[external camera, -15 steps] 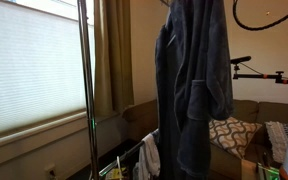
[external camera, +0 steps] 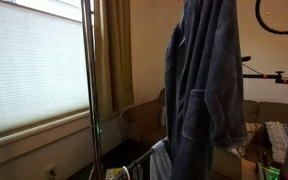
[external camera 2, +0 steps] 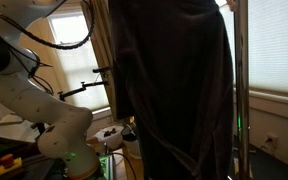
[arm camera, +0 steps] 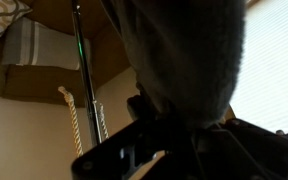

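Observation:
A dark grey-blue robe point(external camera: 199, 90) of thick cloth hangs in the middle of exterior view 1. In exterior view 2 the same robe point(external camera 2: 174, 85) is a broad dark sheet, with the white robot arm point(external camera 2: 34, 95) to its left. The wrist view has the robe point(arm camera: 189, 60) running down into my gripper, which is shut on its cloth. The fingertips are dark and partly covered by fabric. Both exterior views leave the gripper hidden or too dark to make out.
A thin metal pole point(external camera: 91, 90) rises left of the robe, before the window blind point(external camera: 34, 65). White cloth point(external camera: 160, 161) hangs low beside the robe. Behind stands a brown sofa point(external camera: 144, 120). A rope point(arm camera: 72, 120) hangs near the pole in the wrist view.
The robe has shifted and spread toward the right in exterior view 1, now covering more of the sofa and cushion. The dark cable loop at top right has also moved.

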